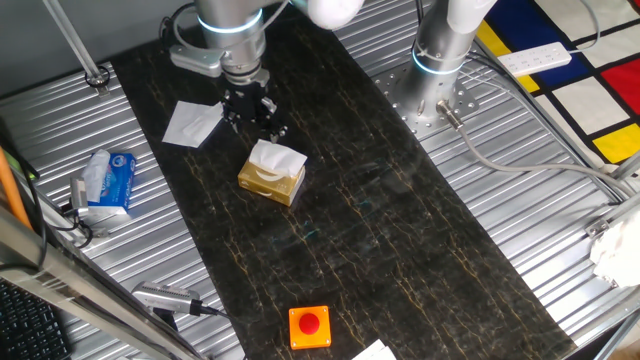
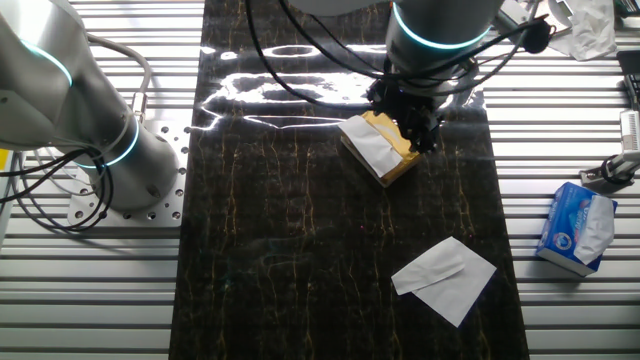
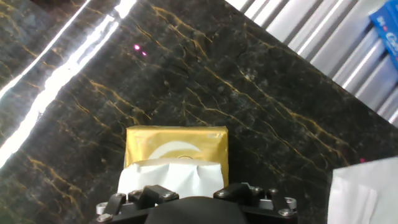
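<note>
A gold tissue box [image 1: 268, 184] with a white tissue [image 1: 279, 157] standing out of its top rests on the dark marbled table mat. My gripper [image 1: 255, 127] hangs just behind the box in exterior view 1, its two fingers spread and nothing visible between them. In the wrist view the box [image 3: 177, 142] lies ahead of the gripper, and the tissue [image 3: 177, 175] reaches close to the fingertips. Whether they touch cannot be told. From the other side, the arm partly covers the box [image 2: 407, 152].
A flat white sheet of tissue [image 1: 192, 124] lies on the mat near the gripper. An orange block with a red button [image 1: 310, 327] sits at the front. Off the mat is a blue tissue pack [image 1: 113, 182]. The mat's middle and right are clear.
</note>
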